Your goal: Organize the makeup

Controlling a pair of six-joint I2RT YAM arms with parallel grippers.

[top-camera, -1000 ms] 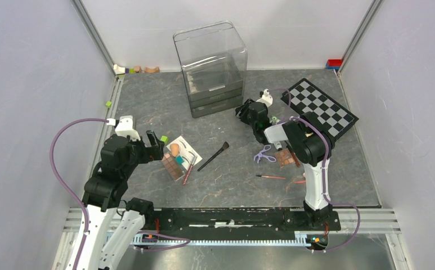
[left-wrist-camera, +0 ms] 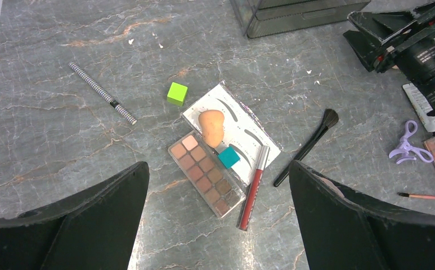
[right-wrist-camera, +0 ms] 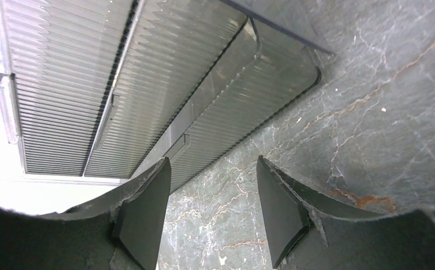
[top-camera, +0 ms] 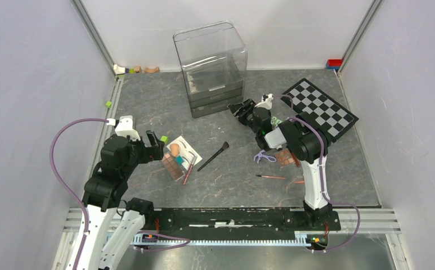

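My left gripper (top-camera: 154, 145) hangs open over the left side, above an eyeshadow palette (left-wrist-camera: 206, 174), a white sheet with a sponge (left-wrist-camera: 211, 125) and a red tube (left-wrist-camera: 251, 197). A black brush (left-wrist-camera: 310, 143), purple scissors (left-wrist-camera: 410, 147) and a small palette (top-camera: 287, 158) lie further right. My right gripper is open, low by the lower drawers of the clear organizer (top-camera: 215, 101), with nothing between its fingers.
A checkered board (top-camera: 322, 112) lies at the back right. Green (left-wrist-camera: 176, 94) and teal cubes lie by the sheet. The middle front of the table is mostly clear.
My right gripper has shifted slightly left toward the organizer, after a small move the other way. The left arm is still.
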